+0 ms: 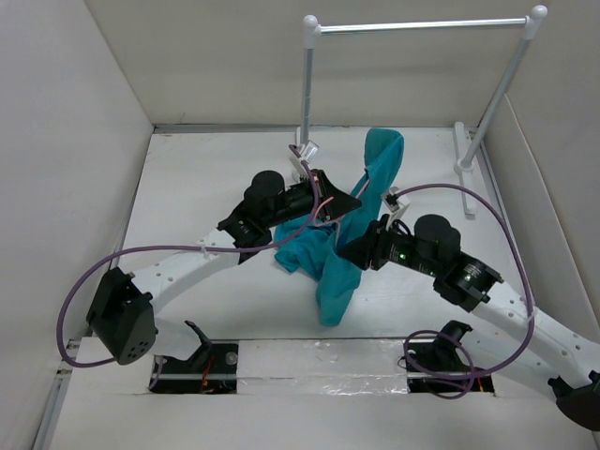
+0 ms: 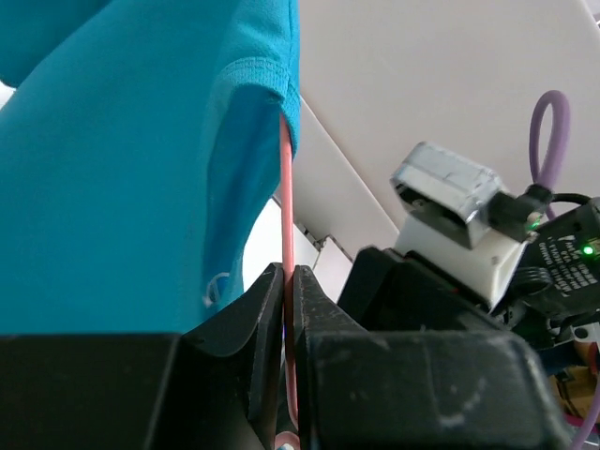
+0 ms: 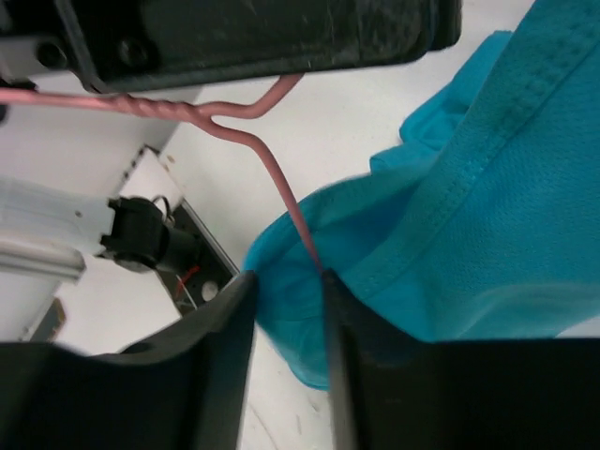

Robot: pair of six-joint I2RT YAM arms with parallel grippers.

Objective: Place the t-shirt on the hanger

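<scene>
The teal t-shirt (image 1: 336, 291) hangs bunched between my arms, its top raised on the pink hanger (image 2: 287, 206). My left gripper is shut on the hanger, whose rod runs up into a fold of the shirt in the left wrist view. My right gripper (image 1: 351, 253) is at the lower part of the hanger, near the shirt; in the right wrist view its blurred fingers (image 3: 169, 394) lie low over the cloth, with a pink hanger wire reaching down to them. How far it is open is unclear.
A white rack with a top bar (image 1: 422, 25) stands at the back. The pale floor (image 1: 178, 178) is clear to the left. Walls enclose the space on the sides and back.
</scene>
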